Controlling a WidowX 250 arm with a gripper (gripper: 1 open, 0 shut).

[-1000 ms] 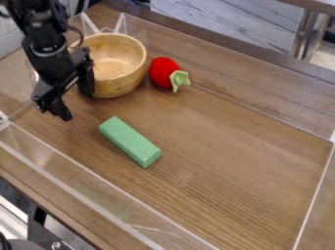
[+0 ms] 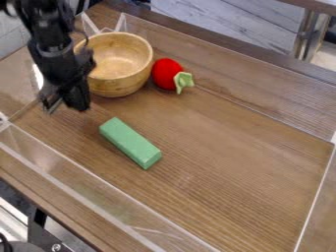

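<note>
My gripper [image 2: 63,91], dark and blurred, hangs at the left of the camera view, beside the tan bowl [image 2: 121,65] and partly over its left side. Whether its fingers are open or shut is hard to make out through the blur. A red vegetable with a green top [image 2: 168,74] lies right of the bowl. A green block [image 2: 129,141] lies on the wooden table [image 2: 237,157], below and right of the gripper.
The right and lower parts of the table are clear. A metal shelf or rail [image 2: 302,7] is at the top right corner. The table's left edge runs near the gripper.
The gripper is more blurred now and looks slightly higher than about a second ago. The bowl and red vegetable have shifted slightly right; the green block has not visibly moved.
</note>
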